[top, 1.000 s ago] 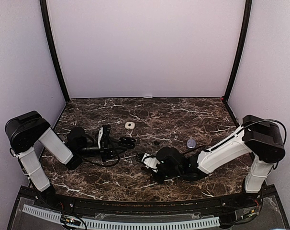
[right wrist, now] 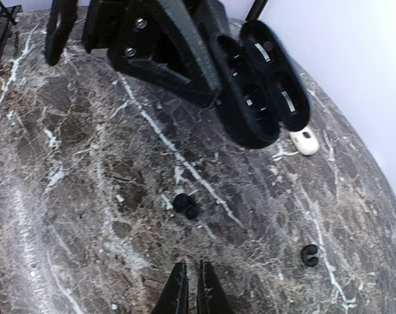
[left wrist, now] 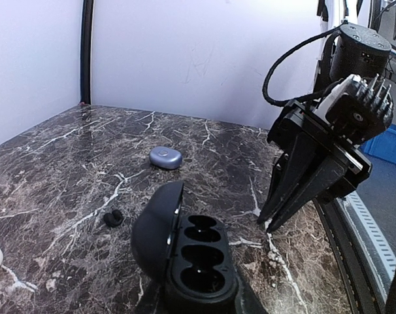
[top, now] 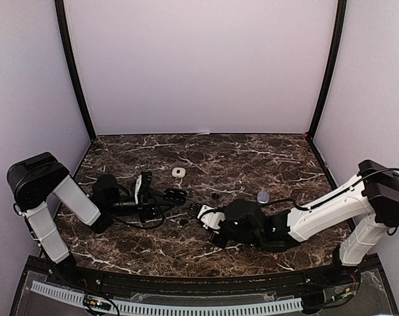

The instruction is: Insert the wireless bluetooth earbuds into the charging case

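Observation:
My left gripper (top: 165, 196) is shut on the black charging case (left wrist: 201, 261), held above the table with its lid open and its earbud slots empty. One black earbud (right wrist: 186, 206) lies on the table below the case in the right wrist view. Farther off is another black earbud, which also appears as a small dark earbud (left wrist: 113, 218) in the left wrist view. My right gripper points down at the table, its fingers a narrow gap apart with nothing visible between them. From above, its fingertips are hard to make out.
A lavender case (left wrist: 166, 157) rests closed on the table, right of centre. Toward the back left sits a white case (top: 178, 172). The marble-patterned table (top: 272, 155) is otherwise bare at the back and along the front left.
My right arm has shifted rightward in the top view, away from the left gripper. The left gripper and the case have stayed put.

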